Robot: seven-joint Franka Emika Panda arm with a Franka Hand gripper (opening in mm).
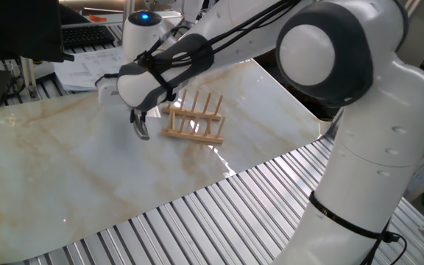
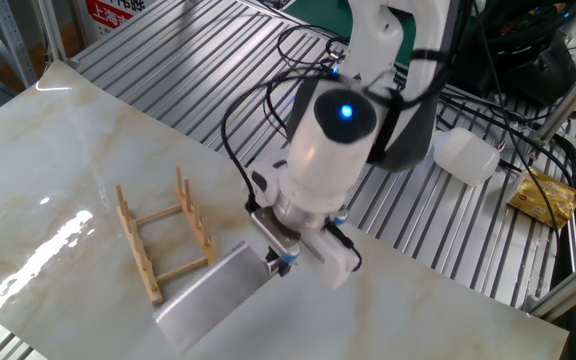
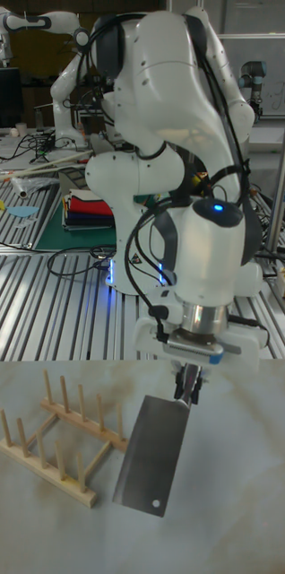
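A cleaver with a broad flat metal blade [image 3: 153, 455] hangs from my gripper [image 3: 188, 385], whose fingers are shut on its handle. The blade [image 2: 213, 300] slants down and left from my gripper [image 2: 282, 266] in exterior view 2. In exterior view 1 a curved grey handle [image 1: 142, 130] shows below my gripper [image 1: 135, 116], and the arm hides most of the blade. Close beside the blade stands a wooden rack [image 3: 48, 469] with two rows of upright pegs, its slots empty. In exterior view 3 the blade overlaps the rack's right end; whether they touch I cannot tell.
The marbled tabletop [image 1: 65, 177] is clear around the rack [image 1: 193, 135] and to its left. Slatted metal decking [image 1: 190, 221] borders the table on the robot's side. A yellow packet [image 2: 545, 197] and a white object [image 2: 466, 157] lie off to the right there.
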